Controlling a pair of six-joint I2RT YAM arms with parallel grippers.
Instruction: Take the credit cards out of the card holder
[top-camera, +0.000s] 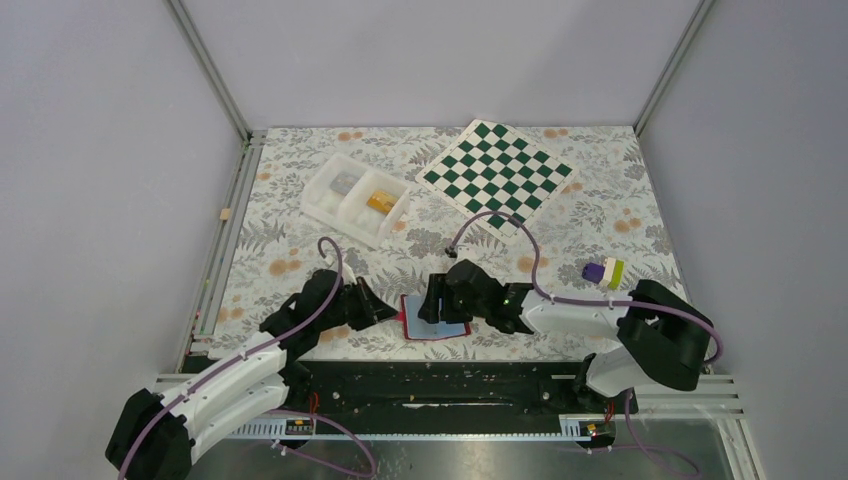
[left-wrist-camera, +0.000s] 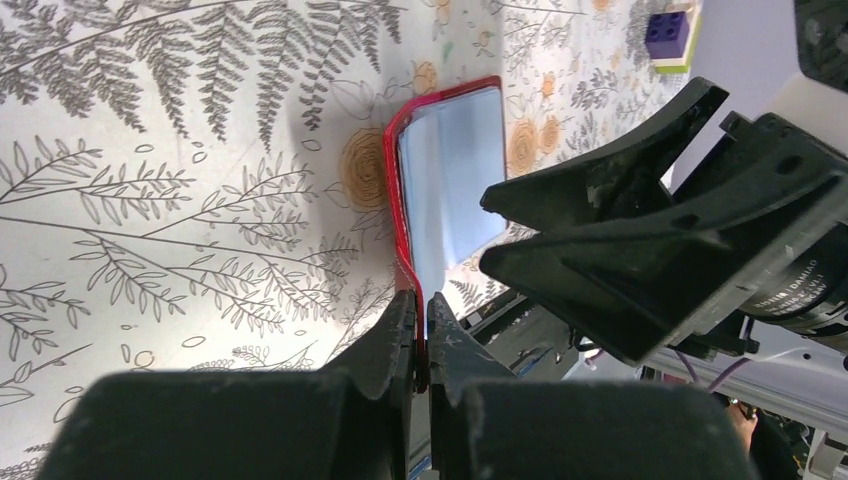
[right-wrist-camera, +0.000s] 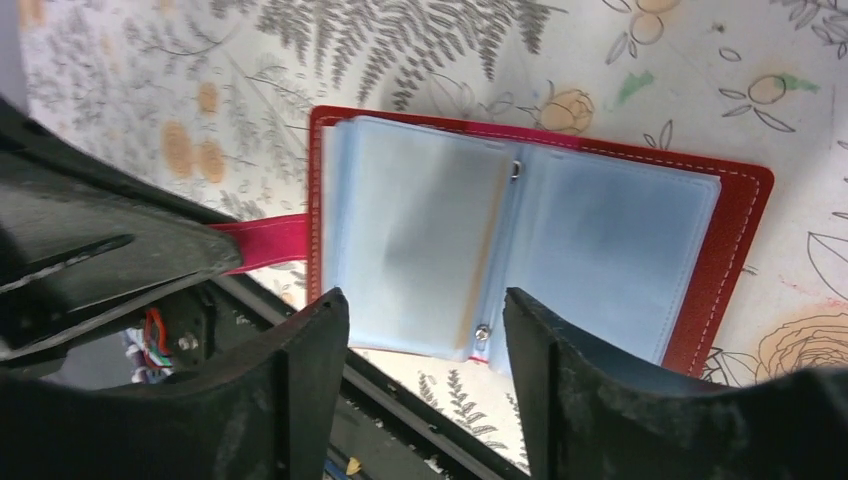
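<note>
The card holder (right-wrist-camera: 745, 220) lies spread open on the table, with a dark red border and pale blue clear sleeves. Its red strap (right-wrist-camera: 270, 240) runs from the left edge into my left gripper, which is shut on it. Above the left-hand sleeve stack (right-wrist-camera: 420, 230) is my right gripper, its fingertips parted with nothing seen between them. In the top view, the right gripper (top-camera: 431, 300) covers part of the holder (top-camera: 415, 325). Whether cards sit inside the sleeves is hard to tell.
A white divided tray (top-camera: 330, 217) at the back left holds an orange item (top-camera: 382, 201) and a grey one (top-camera: 345, 183). A green checkered board (top-camera: 497, 170) lies at the back; purple and yellow-green blocks (top-camera: 604, 272) stand right. Table between tray and holder is clear.
</note>
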